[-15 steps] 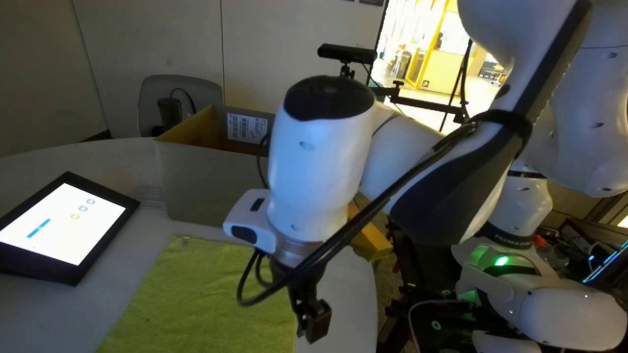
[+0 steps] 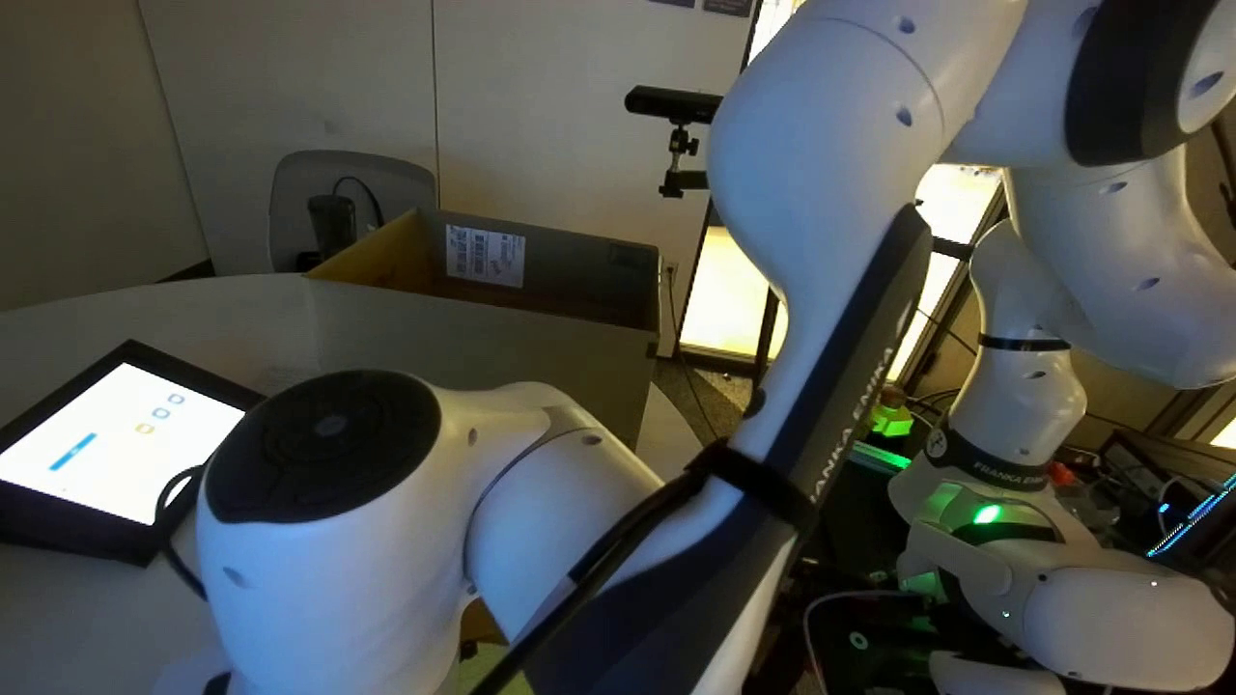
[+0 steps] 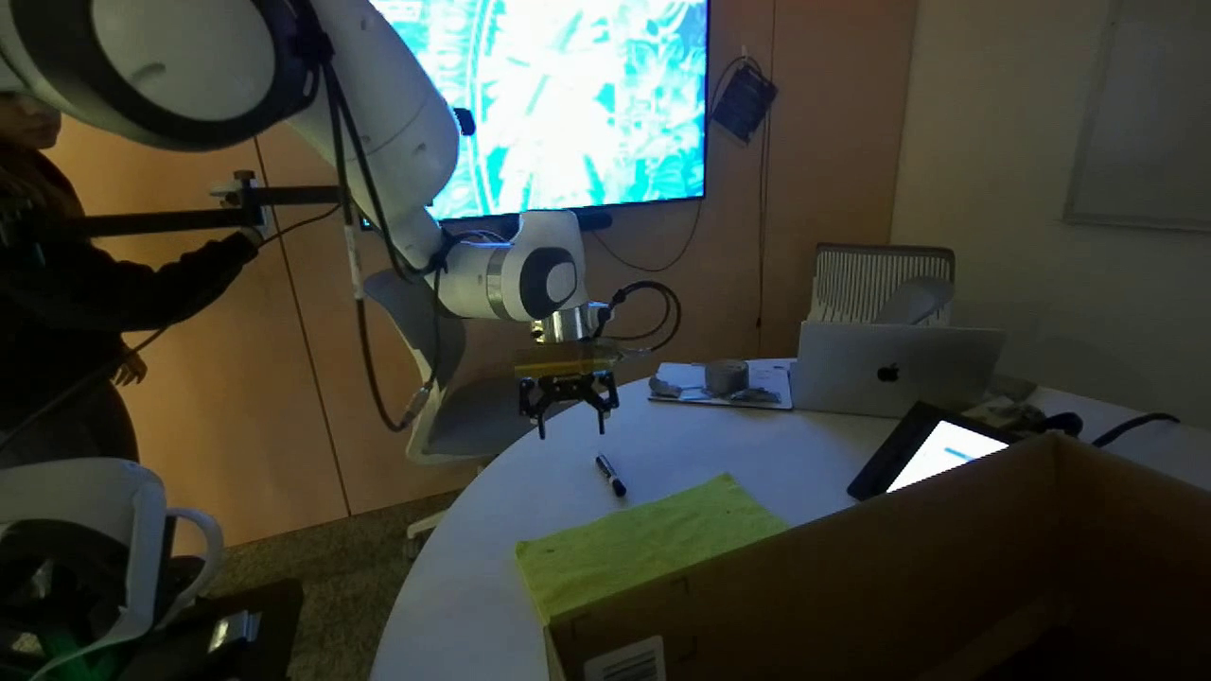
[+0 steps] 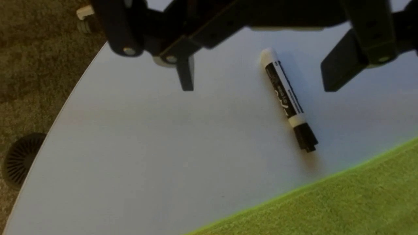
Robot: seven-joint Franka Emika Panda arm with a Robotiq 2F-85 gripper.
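Note:
A white marker with a black label and black cap (image 4: 284, 88) lies on the white round table, its cap end toward the green cloth (image 4: 345, 195). In the wrist view my gripper is open over it, the marker lying below the gap, closer to the right finger (image 4: 343, 66). From exterior view 2, the gripper (image 3: 572, 429) hangs above the table with its fingers pointing down and nothing between them, and the marker (image 3: 610, 475) rests on the tabletop below. The arm's own links hide the gripper and marker in exterior view 1.
An open cardboard box (image 3: 817, 567) stands beside the cloth. A lit tablet (image 2: 122, 440), a laptop (image 3: 891, 369) and a small board with a tape roll (image 3: 727, 376) are also on the table. Its curved edge (image 4: 62, 105) runs left of the marker; bare tabletop lies between.
In exterior view 1 the arm has swung left and toward the camera. Its wrist now covers much of the cloth, and the gripper, visible before, is out of sight.

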